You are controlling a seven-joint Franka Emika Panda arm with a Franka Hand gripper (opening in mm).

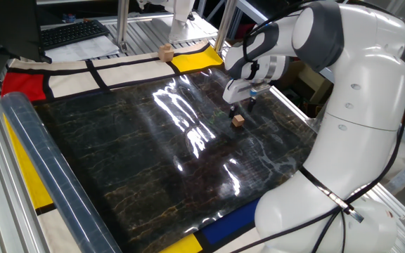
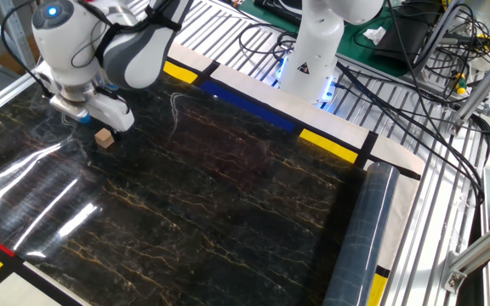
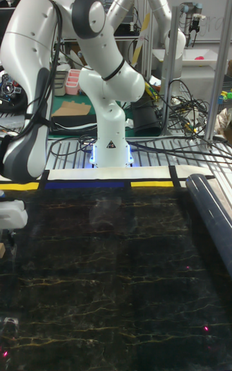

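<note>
A small wooden cube (image 1: 238, 121) rests on the dark marbled sheet (image 1: 132, 161) in exterior view 1. My gripper (image 1: 242, 110) is low beside it, its two dark fingers standing apart. The cube appears just in front of the fingers from this side, and whether it touches either one cannot be told. In exterior view 2 the same cube (image 2: 104, 138) shows below the white hand (image 2: 109, 110), and the fingers are mostly hidden. Exterior view 3 cuts off the hand (image 3: 12, 214) and the cube (image 3: 1, 250) at its left edge.
A second wooden block (image 1: 165, 53) sits on the coloured border at the far side. The sheet's rolled end (image 1: 55, 169) runs along one edge of the table. A keyboard (image 1: 74, 32) lies beyond the border. Most of the marbled surface is bare.
</note>
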